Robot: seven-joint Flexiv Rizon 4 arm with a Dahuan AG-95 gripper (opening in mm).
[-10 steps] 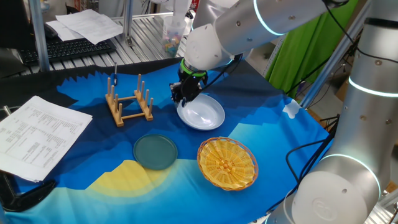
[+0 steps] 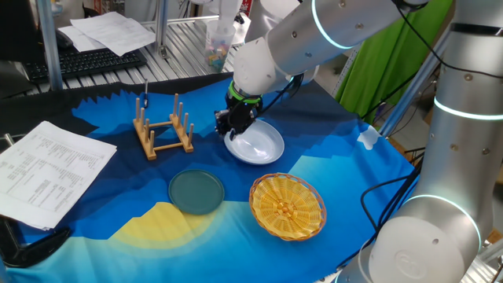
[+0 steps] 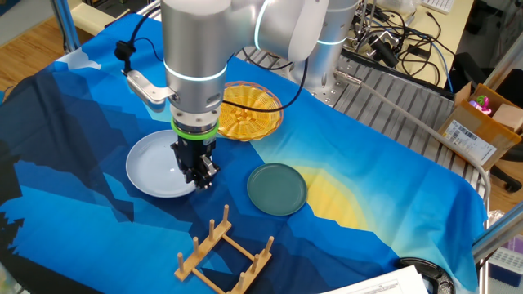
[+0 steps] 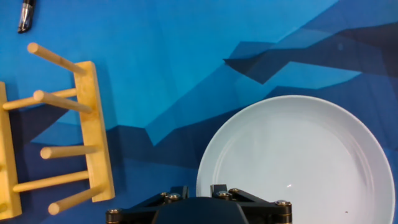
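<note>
A white plate (image 2: 258,145) lies on the blue patterned cloth. My gripper points down at the plate's edge on the rack side. In the wrist view its two black fingertips stand apart with a narrow gap, and the rim of the white plate (image 4: 295,162) runs up to that gap. Whether the fingers touch the rim cannot be told. A wooden peg rack (image 3: 225,249) stands beside the plate, also seen as a rack (image 4: 96,134) at the left of the wrist view. A dark green plate (image 2: 196,192) rests flat, apart from the gripper.
A yellow woven basket (image 2: 288,207) sits near the arm's base. Papers (image 2: 51,173) and a black object (image 3: 426,273) occupy one end of the table. A pen (image 4: 25,15) lies beyond the rack. Bare cloth surrounds the white plate's far side.
The arm has come down slightly, bringing my gripper closer to the white plate's edge. Plates, rack and basket have stayed in place.
</note>
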